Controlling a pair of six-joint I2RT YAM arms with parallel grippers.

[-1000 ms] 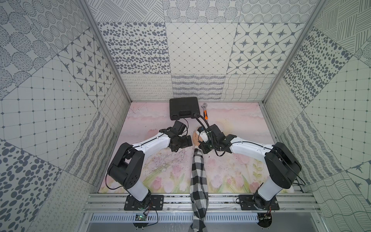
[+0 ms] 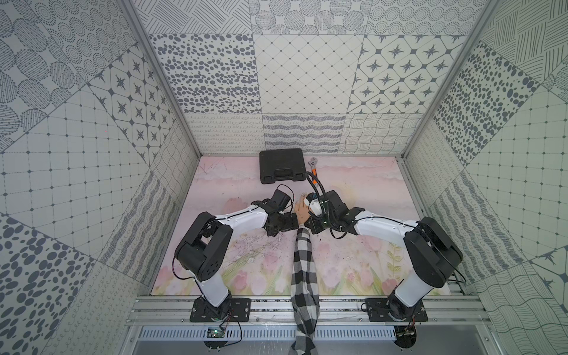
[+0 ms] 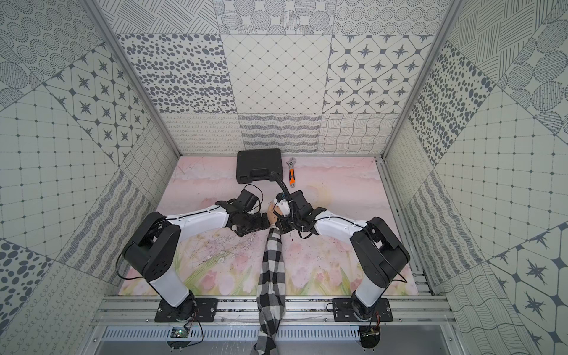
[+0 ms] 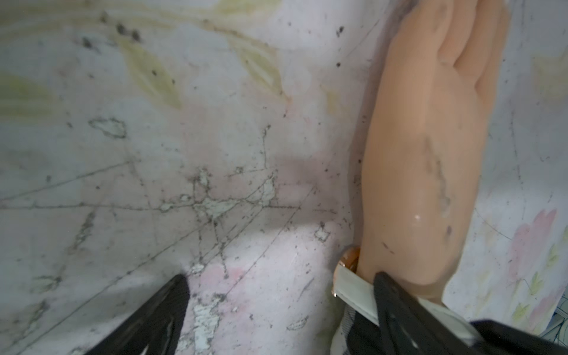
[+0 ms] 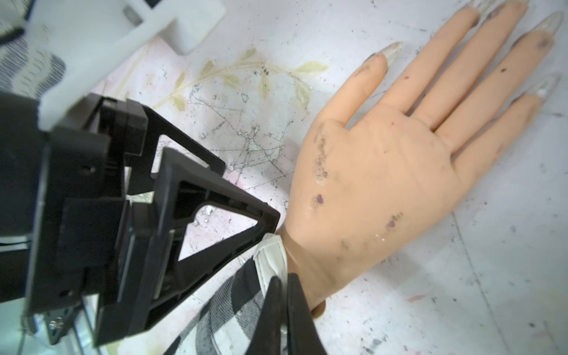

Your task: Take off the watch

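A mannequin hand (image 5: 378, 171) lies palm up at the table's middle, a checked sleeve (image 2: 303, 260) on its forearm. At the wrist shows a light band (image 4: 355, 293) with a rose-gold edge, apparently the watch. My left gripper is open at the wrist, one finger over the band, nothing visibly held. My right gripper is shut at the wrist, its fingertips over the pale band by the sleeve; whether any thin strap is between them cannot be made out.
A black case (image 2: 281, 161) and an orange-handled wrench (image 3: 291, 174) lie at the back. Table areas left and right of the arms are clear.
My left gripper has moved rightward and toward the front, closer to the wrist. The right arm has shifted very slightly.
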